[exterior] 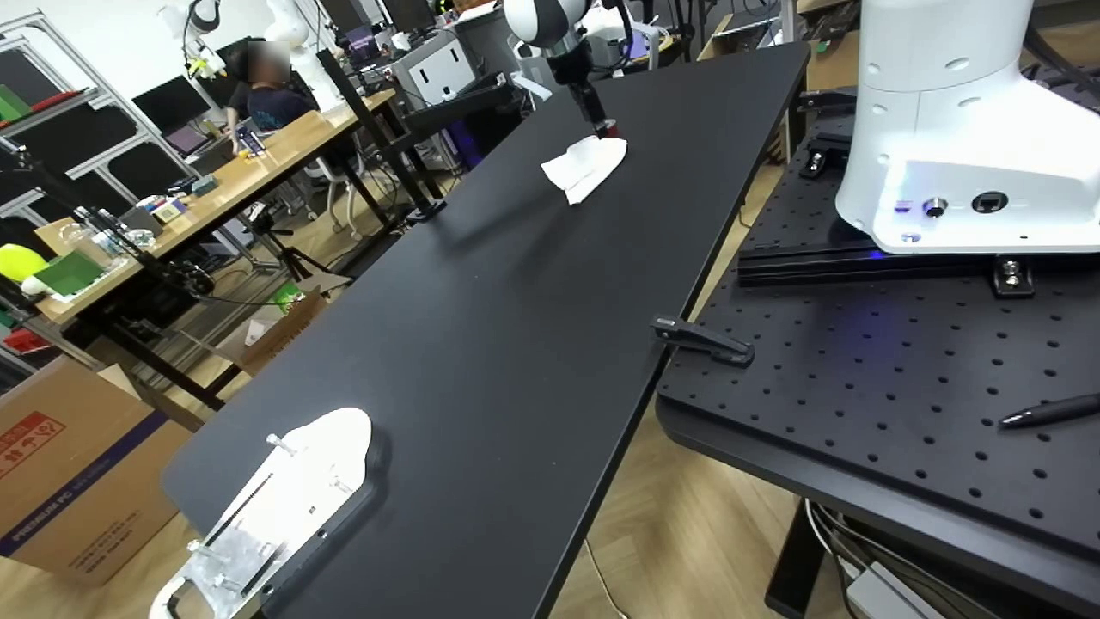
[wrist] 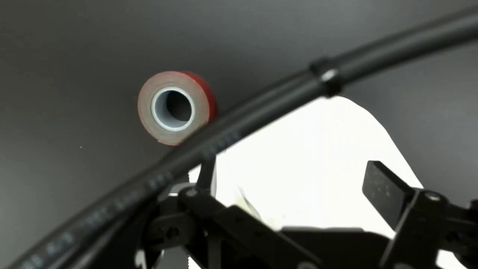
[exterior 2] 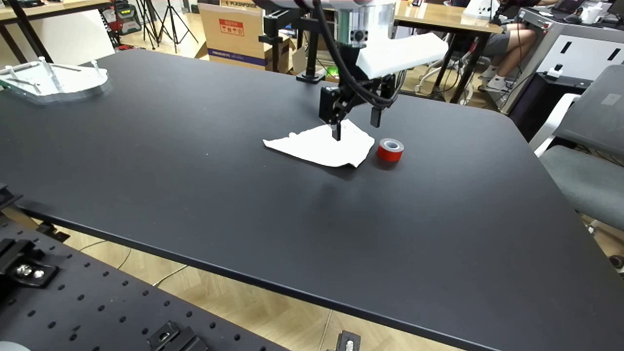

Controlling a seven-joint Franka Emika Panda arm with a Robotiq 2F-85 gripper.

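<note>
My gripper (exterior 2: 355,126) hangs low over a white cloth-like sheet (exterior 2: 319,147), its fingers wide apart and nothing held. In the wrist view the white sheet (wrist: 309,170) fills the space beneath and between the fingers. A red roll of tape (exterior 2: 390,150) lies flat beside the sheet, on the dark table. Seen from the wrist, the tape roll (wrist: 172,107) is outside the fingers, beyond the left finger. Exterior view 1 shows the sheet (exterior: 584,168) with the gripper just behind it, partly covering the tape. Whether a fingertip touches the sheet, I cannot tell.
A white board-like fixture with upright pegs (exterior: 309,469) rests at the table's far end from the gripper. Across the wrist view runs a thick black cable (wrist: 269,107). Much of the dark table (exterior 2: 251,199) is bare.
</note>
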